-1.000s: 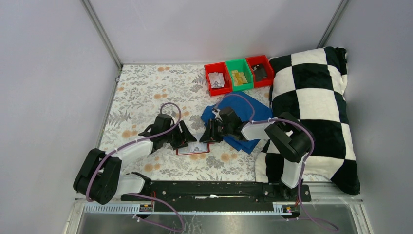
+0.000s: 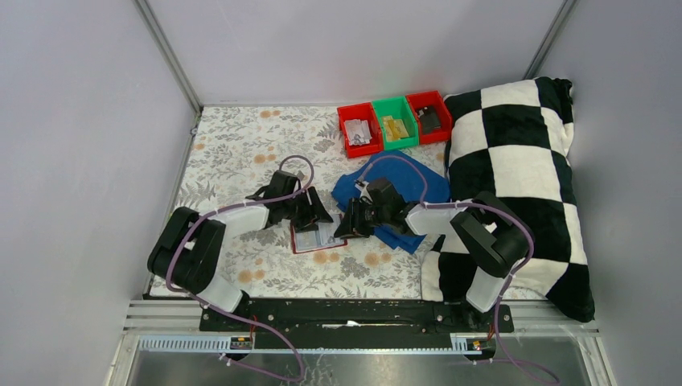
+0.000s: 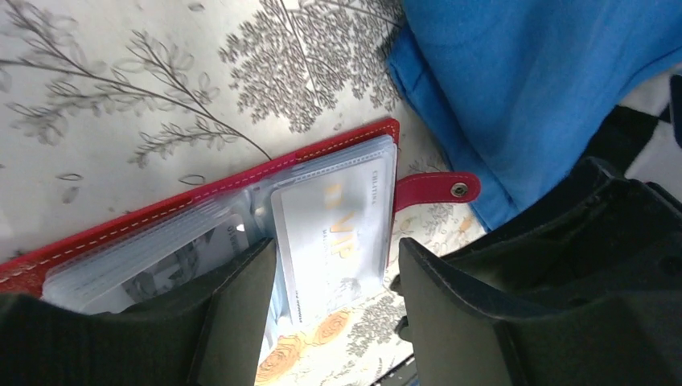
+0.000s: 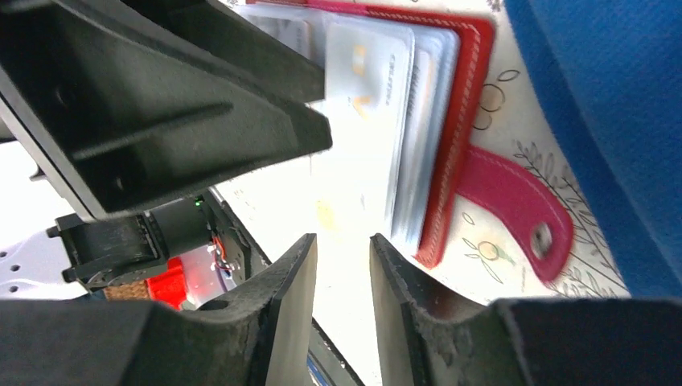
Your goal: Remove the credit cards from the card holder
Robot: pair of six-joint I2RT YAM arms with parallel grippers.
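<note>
The red card holder point(image 2: 318, 248) lies flat and unfolded on the table, with clear sleeves and a snap strap point(image 3: 434, 190) at its right end. A white card with gold letters point(image 3: 334, 229) rests in the right-hand sleeve; another card with a dark picture point(image 3: 183, 261) shows in the left part. Over the holder, my left gripper stands open, its fingertips on either side of the white card in view, with nothing held. At the holder's right end is my right gripper, its fingers a little apart and empty.
Behind the arms stand red point(image 2: 351, 152), green point(image 2: 392, 145) and red point(image 2: 447, 134) bins with items inside. A blue cloth point(image 2: 434, 186) lies right beside the holder. The checkered cushion point(image 2: 515, 165) fills the right side. Free table shows at back left.
My left arm has swung toward the back and right, bringing its gripper further over the holder and closer to the right one. The right gripper has shifted slightly right.
</note>
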